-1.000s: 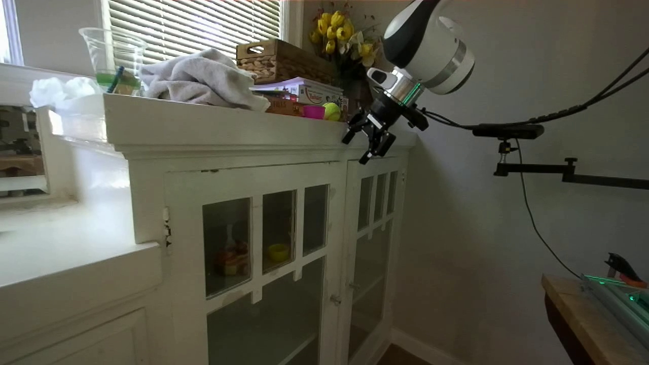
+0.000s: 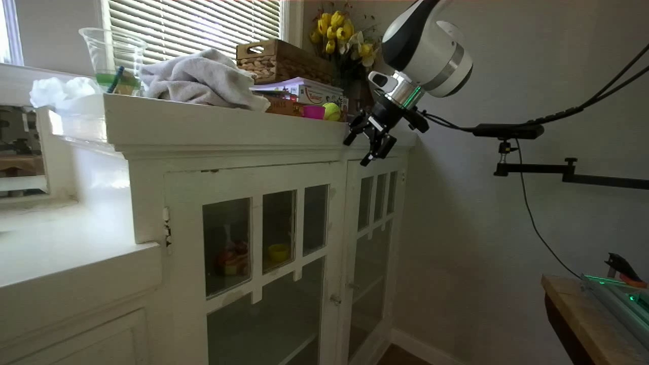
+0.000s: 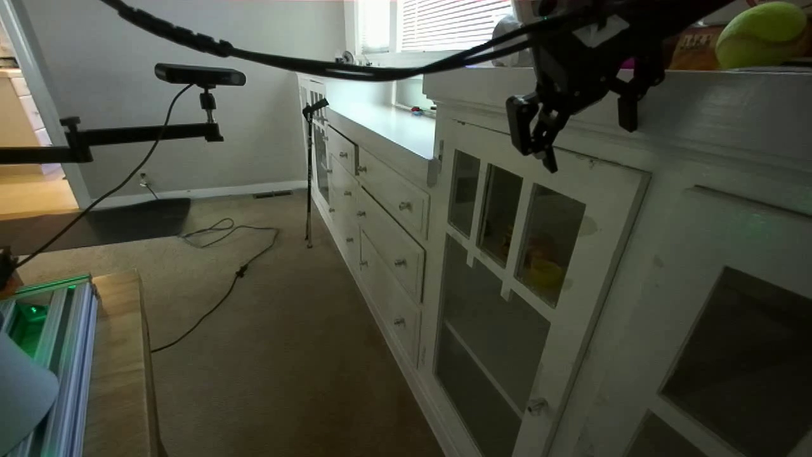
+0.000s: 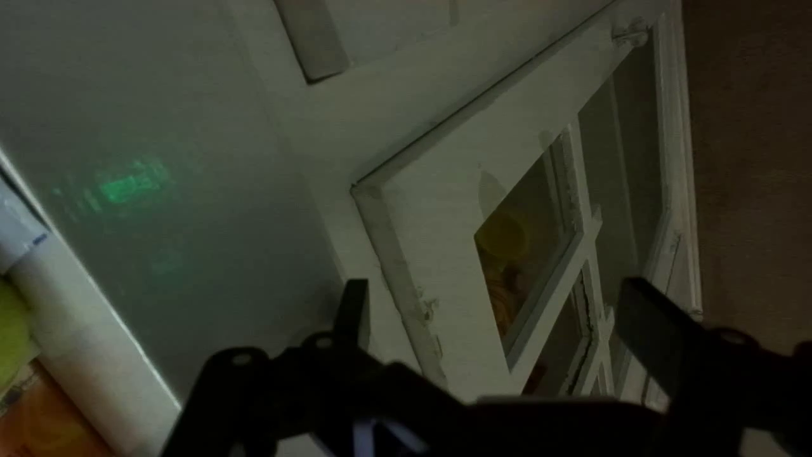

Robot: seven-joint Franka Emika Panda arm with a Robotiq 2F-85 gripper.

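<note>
My gripper (image 2: 357, 151) hangs in front of the white cabinet's upper edge, pointing down and toward the left. Its fingers are spread apart, and nothing shows between them in the wrist view, where one dark finger (image 4: 354, 312) stands left and the other finger (image 4: 656, 331) right. The glass-paned cabinet door (image 3: 635, 205) lies below the gripper (image 3: 588, 143) in exterior view 2. A small knob (image 2: 335, 299) sits low on that door, well below the fingers. Behind its glass are a yellow cup (image 2: 278, 252) and a red-and-orange item (image 2: 233, 260).
Along the cabinet top (image 2: 201, 124) stand a grey towel (image 2: 197, 79), a woven basket (image 2: 283, 61), boxes, a pink cup (image 2: 313, 112), a tennis ball (image 2: 331, 111) and yellow flowers. A camera (image 3: 199, 75) on an arm stands opposite. Open floor (image 3: 289, 365) lies before the cabinet.
My gripper has shifted very slightly downward in exterior view 1. The cabinet and the things on top look the same.
</note>
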